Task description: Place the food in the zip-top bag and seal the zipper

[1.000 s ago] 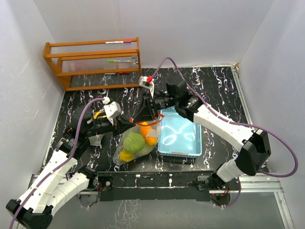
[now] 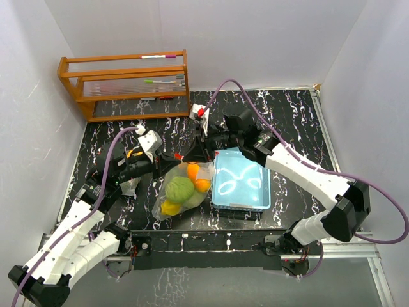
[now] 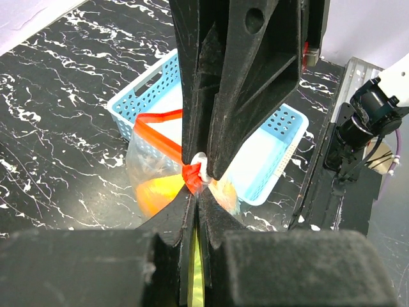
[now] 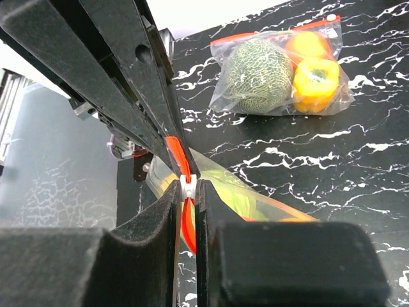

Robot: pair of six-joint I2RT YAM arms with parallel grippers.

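Observation:
A clear zip top bag (image 2: 161, 203) holds a green round food (image 2: 179, 190), orange items (image 2: 193, 171) and a yellow one (image 2: 170, 208). Its orange zipper strip (image 3: 160, 141) runs up to the grippers. In the right wrist view, my left gripper is shut on the bag's zipper end, a thin orange strip showing between its fingers. Right beside it, my right gripper is shut on the white zipper slider (image 4: 188, 188). From above, both gripper tips meet over the bag's top edge and hide the slider.
A blue basket (image 2: 270, 192) stands just right of the bag. Another zip bag (image 4: 223, 96), with a netted melon and yellow and orange food, lies on the marbled table. Behind the arms is a wooden rack (image 2: 128, 75). The table's right rear is clear.
My right gripper has shifted slightly right. The orange strip that curved out right of it is now mostly hidden from above. The left arm has moved slightly toward the back.

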